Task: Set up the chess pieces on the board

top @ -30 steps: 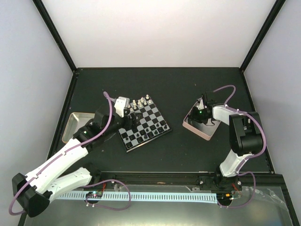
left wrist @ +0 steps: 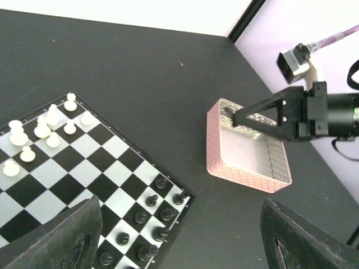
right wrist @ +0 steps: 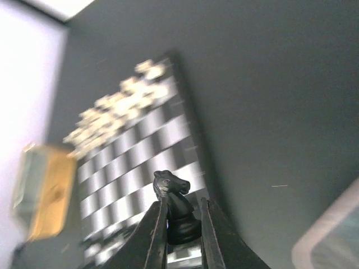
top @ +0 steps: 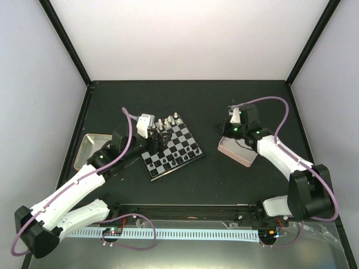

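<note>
The checkered board (top: 179,145) lies mid-table, white pieces (left wrist: 53,115) along its far side and black pieces (left wrist: 160,232) along its near side. My left gripper (top: 162,140) hangs over the board's left part, open and empty, its fingers framing the left wrist view's bottom. My right gripper is above the pink tray (left wrist: 213,157), shut on a black knight (right wrist: 175,196), its horse head upright above the fingertips.
A metal tray (top: 90,145) sits at the table's left, partly behind my left arm. The back of the table (top: 185,95) is bare. The right wrist view's background is blurred.
My right gripper has risen out of the pink tray and moved slightly left toward the board, carrying the knight. The left arm and board look unchanged.
</note>
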